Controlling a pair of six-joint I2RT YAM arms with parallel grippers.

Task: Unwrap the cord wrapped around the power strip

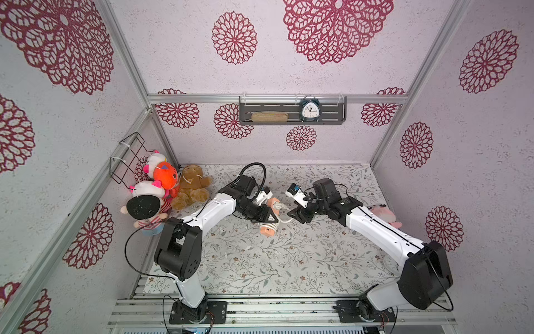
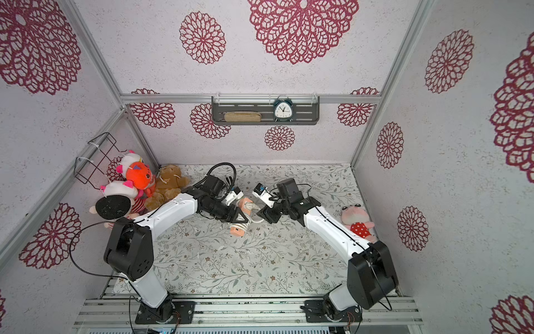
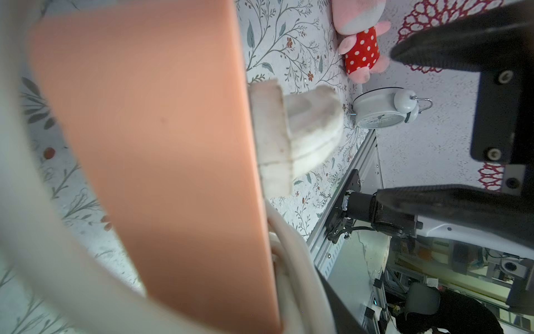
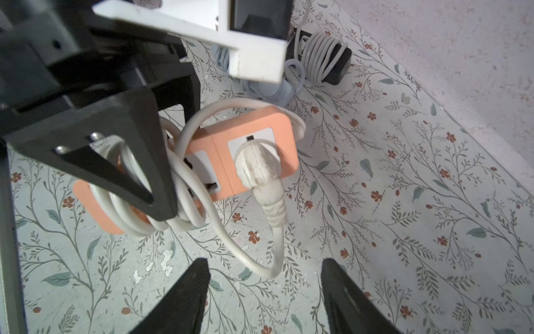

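A peach power strip (image 4: pixel 286 150) is wound in white cord (image 4: pixel 233 239), its plug (image 4: pixel 260 172) in a socket. My left gripper (image 1: pixel 267 214) is shut on the strip and its cord, holding it up over the table centre; in the left wrist view the strip (image 3: pixel 161 167) fills the near field. Just right of it, my right gripper stands part open, its fingertips either side of the cord hanging below the plug, nothing clearly between them.
Plush toys (image 1: pixel 192 189) sit at the left; a pink plush (image 2: pixel 356 222) is at the right. A black strip (image 4: pixel 339 66) with white cord and a light-blue bundle (image 4: pixel 267 89) lie at the back. The front middle is clear.
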